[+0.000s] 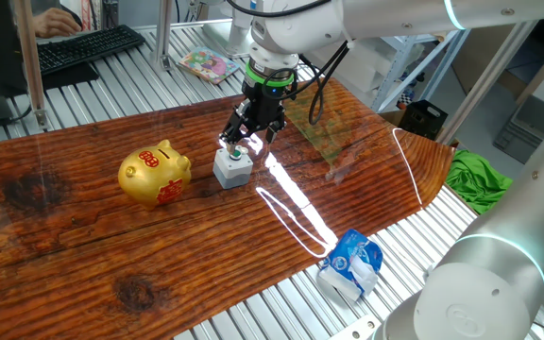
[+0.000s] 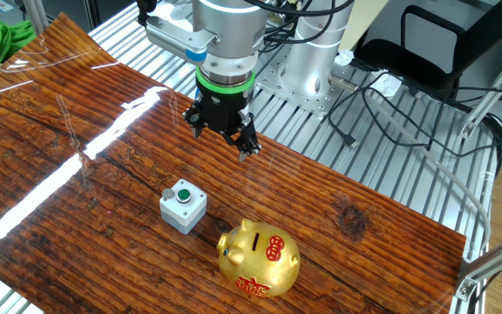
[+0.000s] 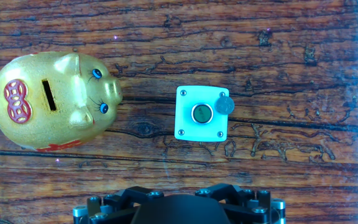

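Note:
A golden piggy bank (image 3: pixel 53 102) lies left of centre in the wrist view, with a dark slot on its back. To its right on the wooden table is a small white box (image 3: pixel 188 127) with a round green button (image 3: pixel 202 113) on top. A grey coin-like disc (image 3: pixel 225 104) rests at one corner of the box's top, slightly overhanging its edge. My gripper (image 2: pixel 223 144) is above the table, apart from the box (image 2: pixel 183 218) and the piggy bank (image 2: pixel 273 262). Its fingers are spread open, and nothing shows between them.
A blue-and-white crumpled packet (image 1: pixel 352 264) lies at the table's edge. Beyond the wooden top, a keyboard (image 1: pixel 88 47) and a colourful packet (image 1: pixel 208 64) are on the metal slats. Much of the wooden surface is free. Bright glare streaks cross it.

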